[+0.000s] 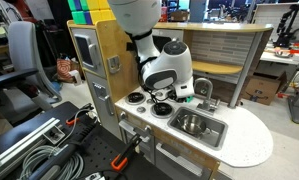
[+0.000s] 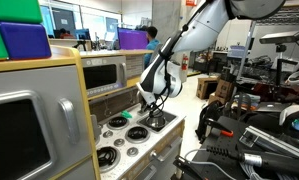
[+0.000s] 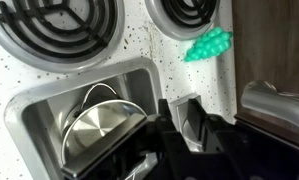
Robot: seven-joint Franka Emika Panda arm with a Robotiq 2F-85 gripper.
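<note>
A bumpy green object (image 3: 209, 45) lies on the speckled counter beside a burner in the wrist view. In exterior view 2 the green object (image 2: 126, 115) shows beyond the burners, and in exterior view 1 only a little of it shows past the arm. My gripper is over the counter by the sink's edge, apart from the green object. Its dark fingers stand a little apart, and no object shows between them. A metal pot (image 3: 101, 122) sits inside the sink (image 3: 37, 98), partly covered by a finger.
Black coil burners (image 1: 162, 111) lie left of the sink. The faucet (image 1: 207, 92) rises behind the basin, and a shelf (image 1: 215, 68) hangs above the counter's back. Bare white counter (image 1: 246, 137) lies to the right.
</note>
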